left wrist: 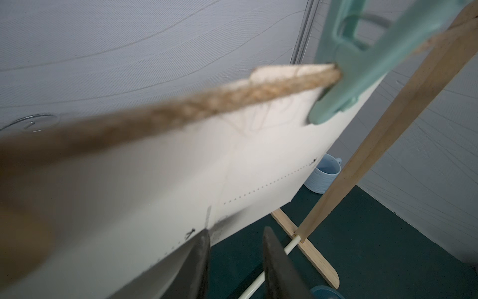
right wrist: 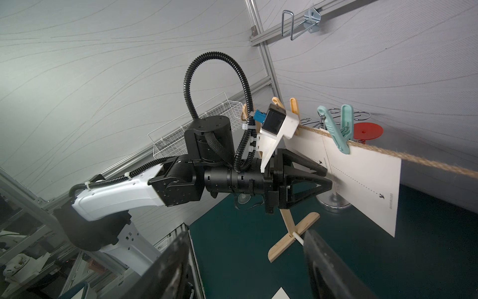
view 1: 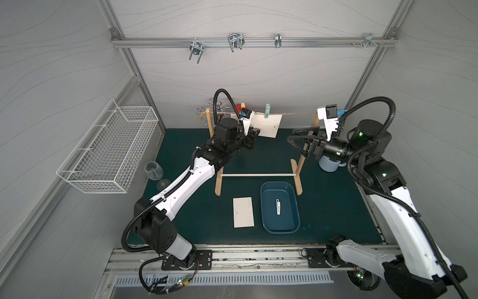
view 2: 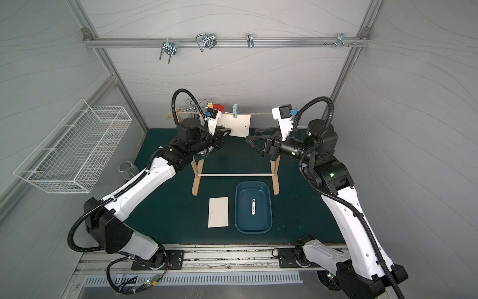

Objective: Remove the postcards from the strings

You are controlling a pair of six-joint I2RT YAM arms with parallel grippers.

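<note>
A white postcard (view 1: 268, 125) hangs from the string (right wrist: 413, 158), held by a mint clothespin (view 1: 267, 110). Part of another white card (view 1: 234, 118) shows farther left, near an orange clothespin (view 1: 243, 106). My left gripper is part open at the left side of the mint-pinned card; in the left wrist view that card (left wrist: 259, 164) reaches one finger, and I cannot tell whether they touch. To the right, my right gripper (view 1: 292, 137) is open in the air, with nothing between its fingers. One postcard (view 1: 244, 212) lies flat on the table.
A blue tray (view 1: 266, 228) holding a small white object (view 1: 278, 206) stands at the front. The wooden frame (view 1: 297, 177) carries the string. A light-blue mug (view 1: 329, 164) is at the right, a wire basket (view 1: 117, 149) at the left.
</note>
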